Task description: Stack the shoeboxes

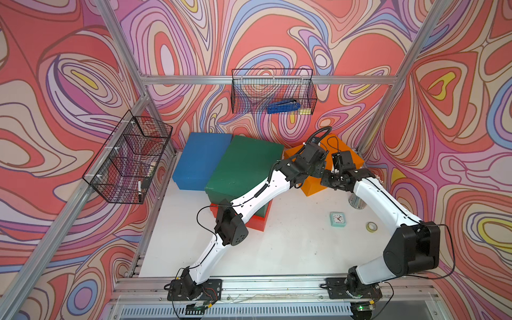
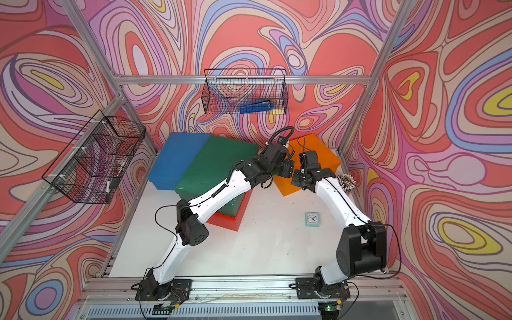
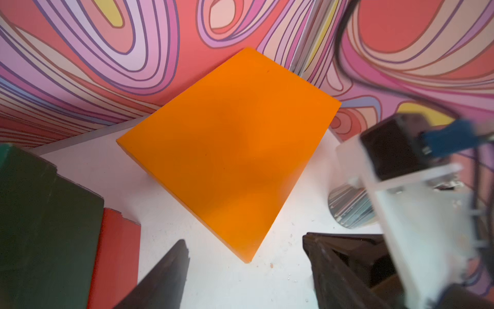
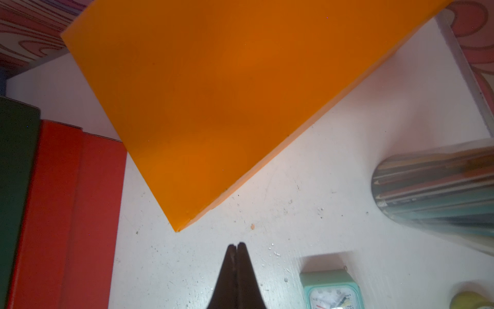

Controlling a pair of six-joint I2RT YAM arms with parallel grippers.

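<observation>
A green shoebox (image 1: pixel 245 160) rests on a red shoebox (image 1: pixel 256 223) at centre left, with a blue shoebox (image 1: pixel 200 154) beside them at the back left. An orange shoebox (image 3: pixel 226 144) lies askew at the back right, right of that stack. My left gripper (image 1: pixel 320 170) is open over the orange box's near side; nothing is between its fingers in its wrist view. Close to it, on the right, my right gripper is shut with nothing visible between its fingertips, also above the near side of the orange box.
A teal clock (image 1: pixel 337 218), a pencil holder (image 4: pixel 432 195) and a tape roll (image 1: pixel 371 226) stand on the right. Wire baskets hang on the back (image 1: pixel 250 93) and left (image 1: pixel 128 160). The front middle of the table (image 1: pixel 288 245) is clear.
</observation>
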